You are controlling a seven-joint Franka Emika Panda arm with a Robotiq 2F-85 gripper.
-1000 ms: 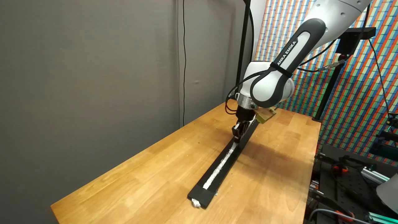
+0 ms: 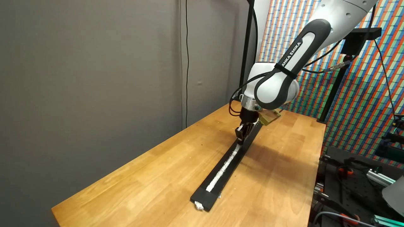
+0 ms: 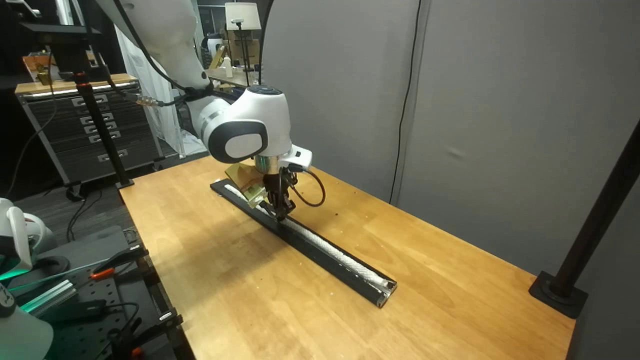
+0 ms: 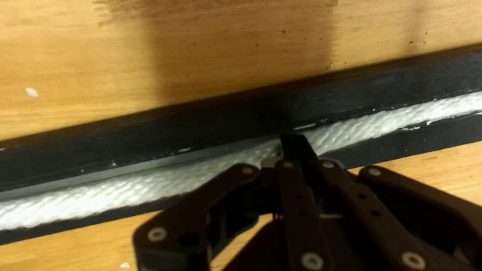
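Note:
A white braided rope runs lengthwise along a long black channel that lies flat on the table. In the wrist view a pale strip of bare groove shows beside the rope to the left of my fingers, while to the right the rope fills the slot. My gripper points down onto the rope, its fingertips together at the groove; no rope shows between them. From outside, the gripper stands over the far half of the channel. The spot right under the fingertips is hidden.
The wooden table is clear on both sides of the channel. Close beside the gripper is a yellowish mount fixed to the robot's wrist, partly hidden by the arm. A grey wall borders one long side, and a black post stands at a table corner.

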